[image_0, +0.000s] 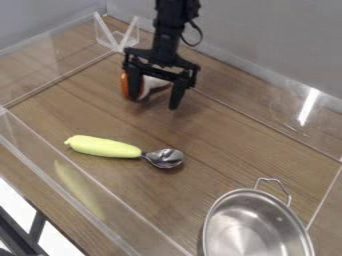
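Observation:
My black gripper (155, 84) stands open at the back of the wooden floor, over an orange-and-white object (131, 86) that is partly hidden behind it. Whether the fingers touch that object I cannot tell. A pale yellow-green corn-like item (102, 146) lies in the front left half, with a metal spoon (166, 158) at its right end.
A steel pot (251, 232) with a wire handle sits at the front right. Clear plastic walls border the wooden floor (254, 140), whose right middle is bare. A clear plastic rack-like piece (115, 36) stands at the back left.

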